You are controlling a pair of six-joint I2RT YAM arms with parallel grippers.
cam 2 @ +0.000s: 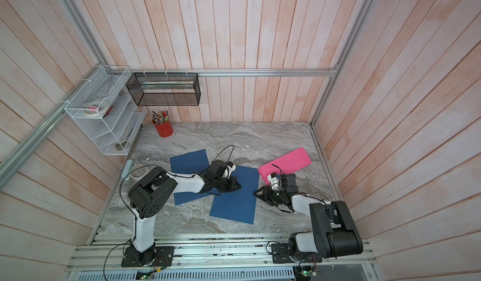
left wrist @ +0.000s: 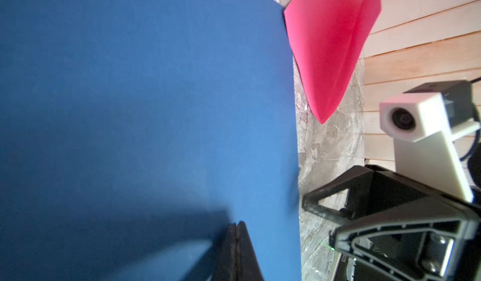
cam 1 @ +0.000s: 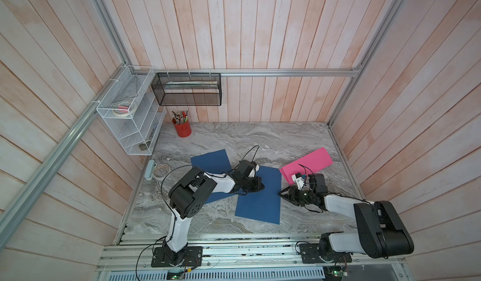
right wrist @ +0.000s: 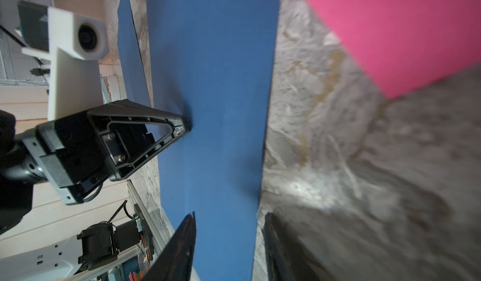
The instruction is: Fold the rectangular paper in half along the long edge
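Note:
A blue paper (cam 1: 260, 200) lies nearly flat mid-table, its right edge close to straight. My left gripper (cam 1: 261, 184) is shut with its tips down on this paper; in the left wrist view its fingers (left wrist: 237, 251) touch together and nothing shows between them. At the paper's right edge my right gripper stands open. In the right wrist view one finger (right wrist: 183, 243) is over the blue and the other over bare table. The left wrist view shows a broad, smooth stretch of the blue paper (left wrist: 150, 105). Part of the paper lies under the left gripper.
Another blue sheet (cam 1: 210, 161) lies to the left, partly under the left arm. A pink folded sheet (cam 1: 313, 163) lies at the right, behind the right gripper. A red pen cup (cam 1: 183, 128) stands at the back left. The back middle of the table is bare.

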